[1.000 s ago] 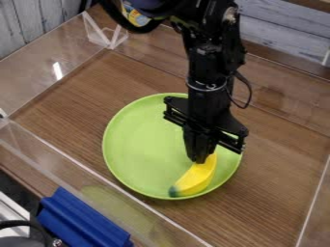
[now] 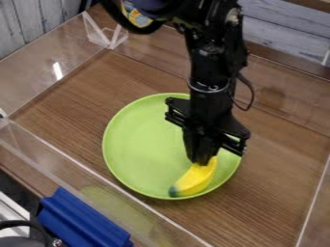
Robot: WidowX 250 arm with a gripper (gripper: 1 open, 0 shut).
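A yellow banana [image 2: 192, 179] with a darker greenish tip lies on the green plate [image 2: 134, 145], toward its front right. My black gripper [image 2: 199, 152] is lowered over the plate, its fingertips just above the upper end of the banana. Whether they touch the banana, and how far apart the fingers stand, is hard to make out against the dark body of the gripper.
The wooden surface [image 2: 71, 111] is clear left of the plate and to its right. Clear low walls edge the tray. A blue ribbed object [image 2: 80, 220] sits outside at the front left. A pale wall runs along the back.
The banana and plate show no clear movement.
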